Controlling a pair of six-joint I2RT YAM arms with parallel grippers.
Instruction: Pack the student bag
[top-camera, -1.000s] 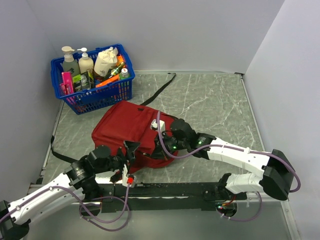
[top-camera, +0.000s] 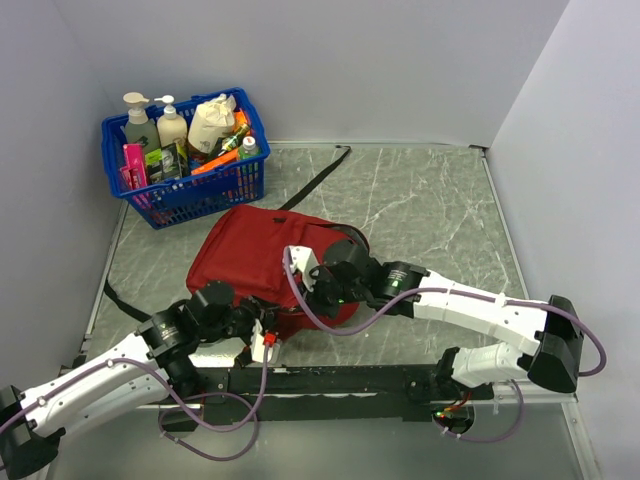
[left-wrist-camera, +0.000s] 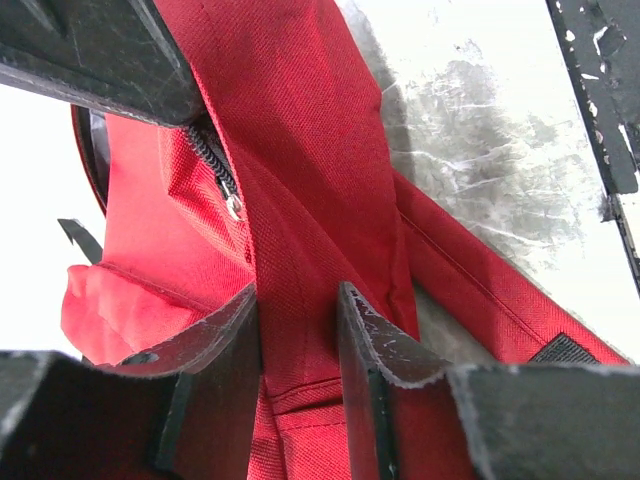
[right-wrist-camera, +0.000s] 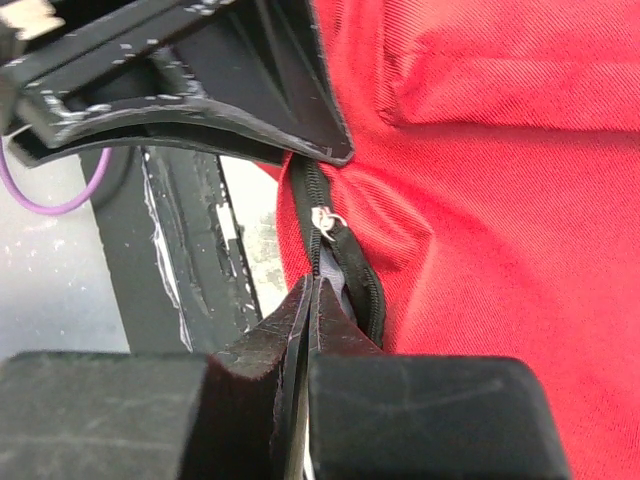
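The red bag lies in the middle of the table, its front edge under both grippers. In the left wrist view, a fold of red cloth runs between the separated fingers of my left gripper. My right gripper is shut, its tips against the black zipper edge; whether the tape is pinched I cannot tell. A metal zipper pull hangs just beyond those tips. One dark finger of the left gripper touches the cloth beside the zipper there. From above, the arms hide the bag's opening.
At the back left stands a blue basket holding pump bottles, a pink box, a white pouch and other items. A black strap extends behind the bag. Grey table lies clear at the right.
My right gripper has shifted left and slightly back, towards the left one. The left gripper has moved slightly right, over the bag's front edge. The two now stand closer together.
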